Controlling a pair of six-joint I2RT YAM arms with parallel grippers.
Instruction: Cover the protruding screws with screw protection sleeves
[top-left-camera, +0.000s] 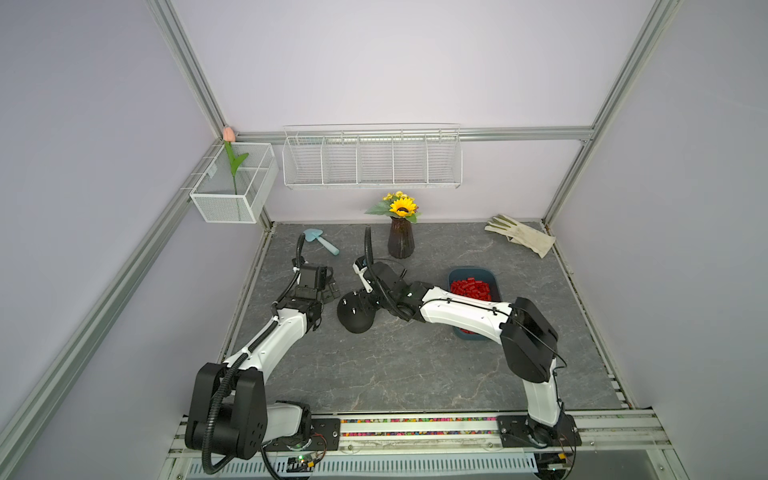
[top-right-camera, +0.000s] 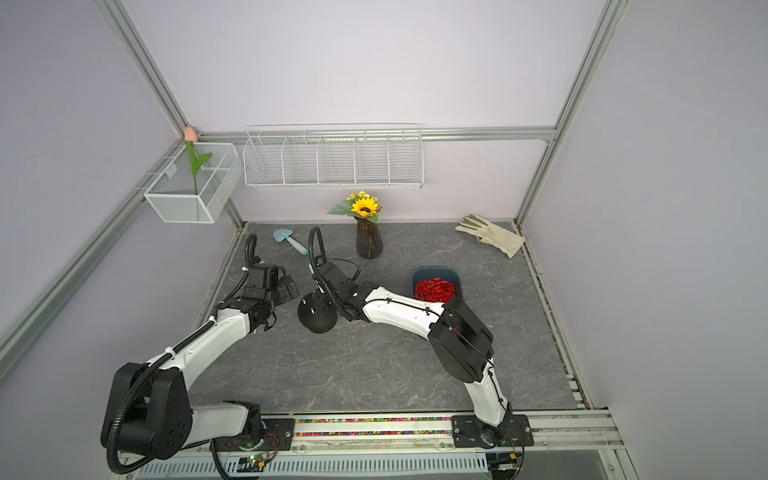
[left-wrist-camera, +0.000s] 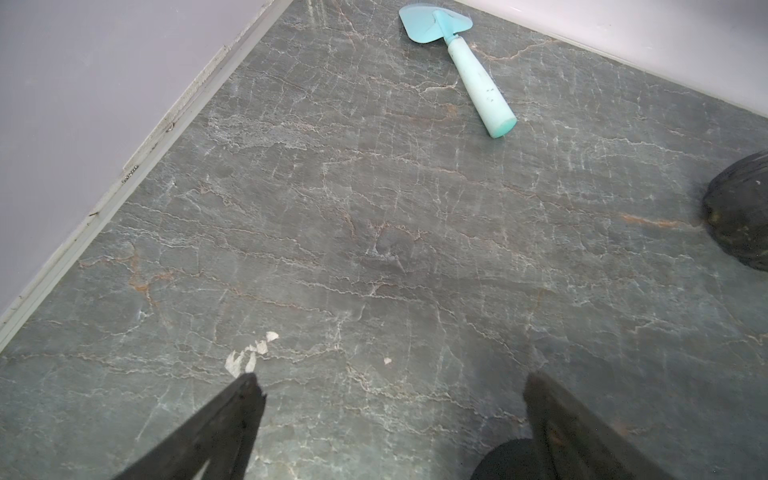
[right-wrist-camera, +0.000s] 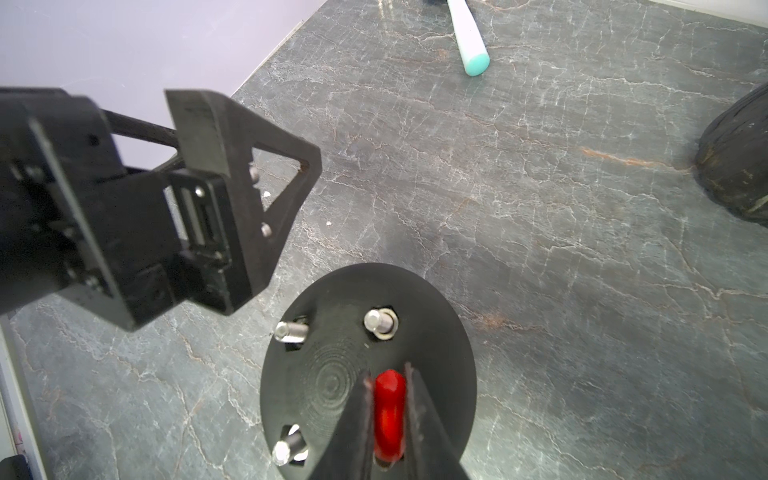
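In the right wrist view my right gripper is shut on a red sleeve, held over the black round base. Three bare metal screws stick up from that base: an upper left screw, an upper screw and a lower left screw. Below the sleeve a small part of another fitting shows; whether the sleeve sits on a screw there I cannot tell. My left gripper stands open and empty, left of the base. More red sleeves fill a dark blue bin on the right.
A blue toy shovel lies at the back left, and a vase with sunflowers stands at the back. A glove rests at the back right. Between the base and the front edge the table is clear. The left gripper hangs close beside the base.
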